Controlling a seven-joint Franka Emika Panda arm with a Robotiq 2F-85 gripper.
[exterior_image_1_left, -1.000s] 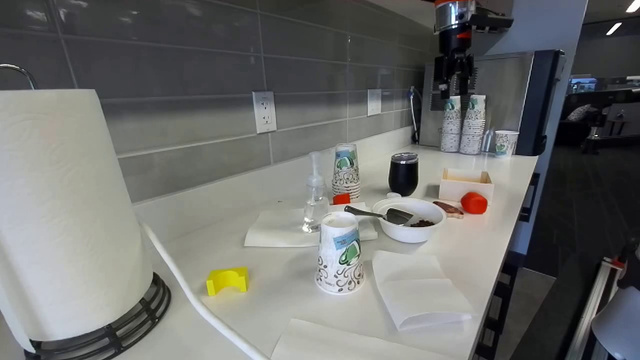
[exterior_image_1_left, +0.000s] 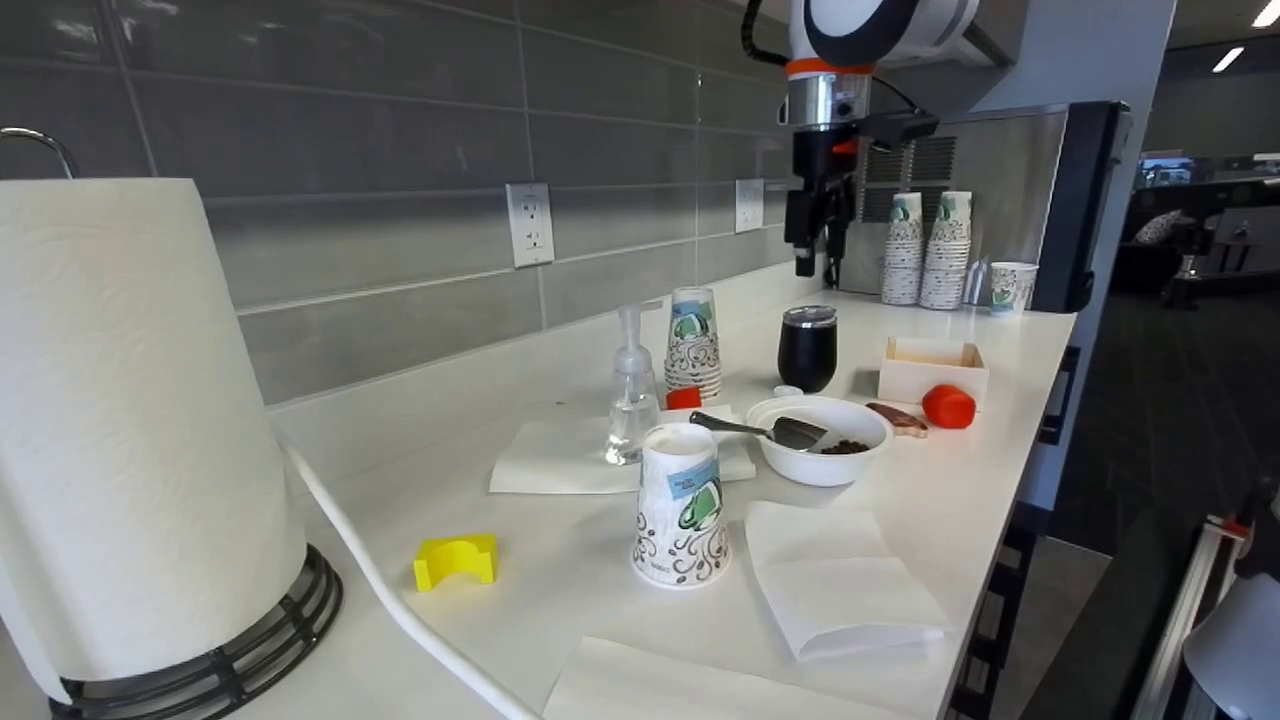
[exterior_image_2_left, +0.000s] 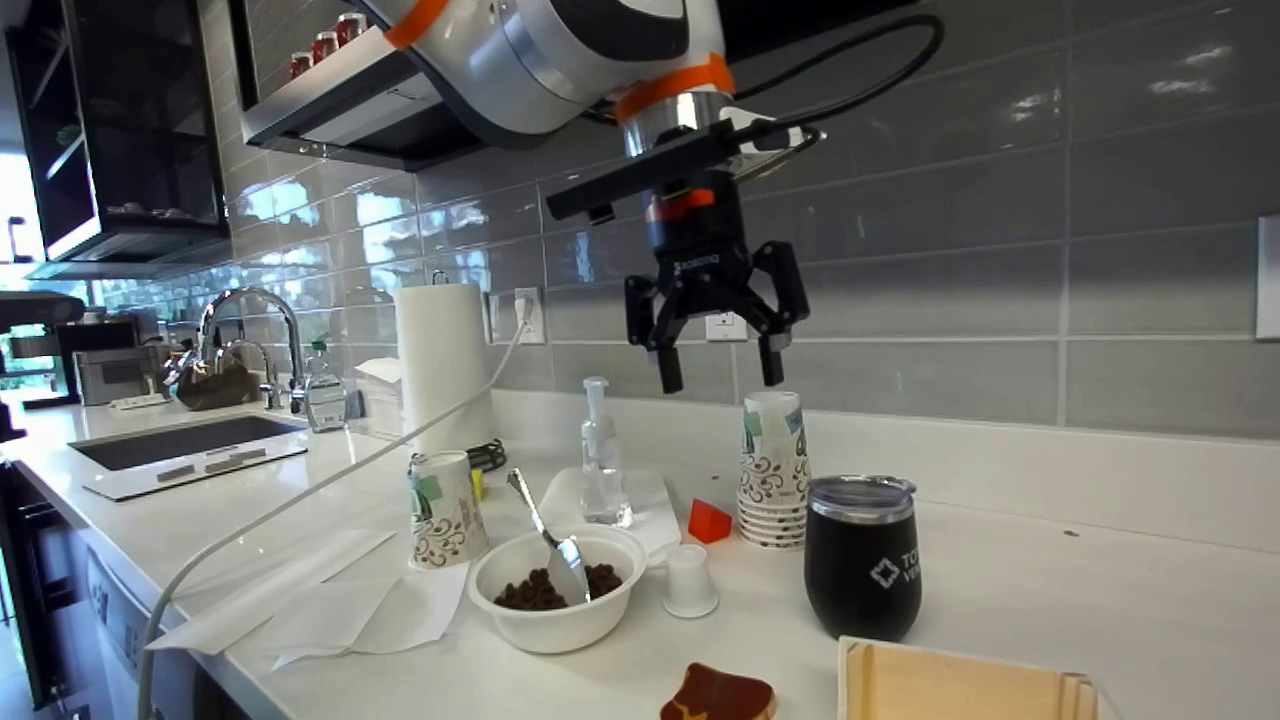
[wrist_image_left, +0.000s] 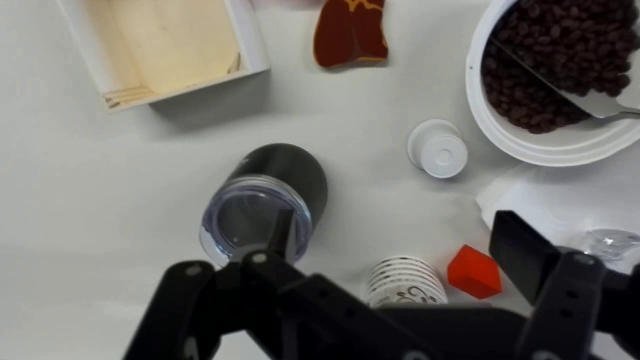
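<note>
My gripper (exterior_image_2_left: 720, 378) hangs high over the counter near the wall, its two fingers spread and nothing between them. Below it in exterior view 2 stands a stack of paper cups (exterior_image_2_left: 774, 474), with a black tumbler (exterior_image_2_left: 861, 564) to the right and a small red block (exterior_image_2_left: 709, 522) to the left. From the wrist view, the cup stack (wrist_image_left: 406, 282) and the red block (wrist_image_left: 475, 272) show between the fingers, well beneath them. One finger overlaps the tumbler (wrist_image_left: 282, 165) in that view. A white bowl (exterior_image_2_left: 546, 626) holds brown beans and a spoon.
A white pod (wrist_image_left: 442, 153) sits beside the bowl; a wooden box (exterior_image_1_left: 930, 379), a toy steak (wrist_image_left: 351, 36) and a red round object (exterior_image_1_left: 948, 406) lie nearby. A soap bottle (exterior_image_1_left: 631, 396) and upturned cups (exterior_image_1_left: 680, 510) stand toward the paper towel roll (exterior_image_1_left: 132, 420).
In exterior view 1 the arm has moved left and lower, from in front of the far cup stacks to near the wall above the tumbler. The counter objects have not moved.
</note>
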